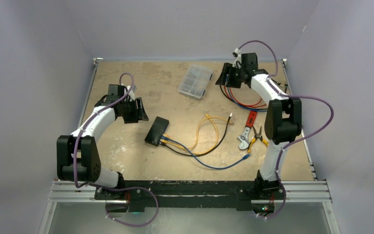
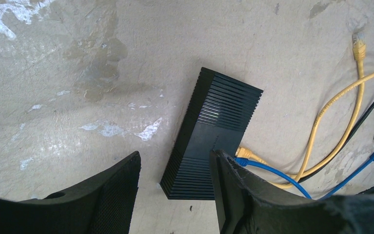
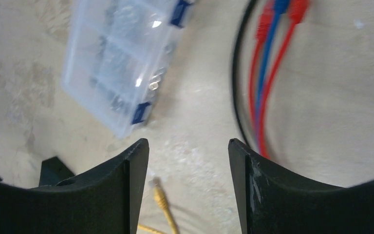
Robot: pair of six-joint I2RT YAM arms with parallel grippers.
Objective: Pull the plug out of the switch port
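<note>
The black switch lies left of centre, with yellow, blue and black cables leading out of its right side; the blue plug and yellow plug sit at that side. My left gripper hangs just left of the switch, open and empty; in the left wrist view the switch is beyond its fingers. My right gripper is at the back right, above the red, blue and black cables, its fingers apart with nothing seen between them. The right wrist view is blurred.
A clear organiser box lies at the back centre. An adjustable wrench and pliers lie on the right. The board is clear left and behind the switch.
</note>
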